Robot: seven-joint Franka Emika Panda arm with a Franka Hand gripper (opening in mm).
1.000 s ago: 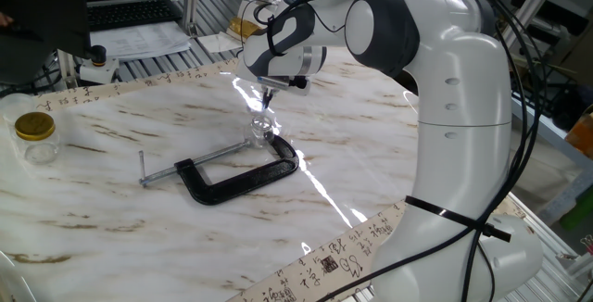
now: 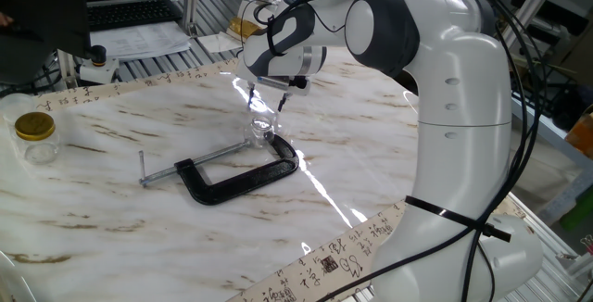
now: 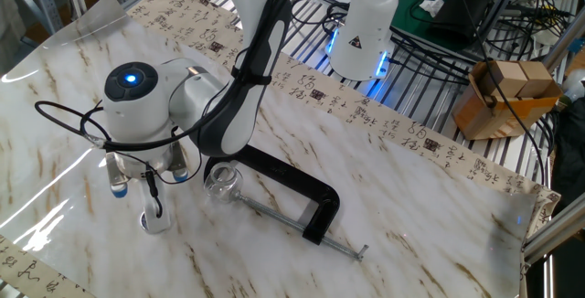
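A black C-clamp (image 2: 246,184) with a silver screw (image 2: 208,158) lies on the marbled table. A small clear glass jar (image 2: 261,133) sits between the screw's end and the clamp's far end; exterior view 2 shows the same jar (image 3: 222,182) at the screw's tip. Above the table, my gripper (image 2: 267,100) points down with its fingers apart. Exterior view 2 places the gripper (image 3: 149,182) left of the jar, its blue-tipped fingers (image 3: 119,190) spread with nothing seen held. Its exact height above the table cannot be told.
A glass jar with a gold lid (image 2: 37,137) stands at the table's left side in exterior view 1. Off the table are a cardboard box (image 3: 505,106) and a second white robot base (image 3: 358,47). Much of the tabletop around the clamp is bare.
My gripper's fingers have spread apart, from close together one second ago to wide apart now. The arm, clamp and jars look unmoved.
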